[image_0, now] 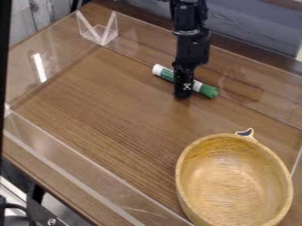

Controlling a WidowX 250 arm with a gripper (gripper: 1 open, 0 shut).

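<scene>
My black gripper [184,86] reaches down from the back onto a long green-and-white cylindrical object [206,88] lying diagonally on the wooden table [106,132], crossing over its middle. The fingertips are dark and overlap the object; whether they are open or shut on it is hard to see.
A large yellow bowl [234,185] fills the front right, with a small dark, pale-edged item [245,132] at its back edge. A clear wire-like holder [99,30] stands at the back left. The middle and front left of the table are clear.
</scene>
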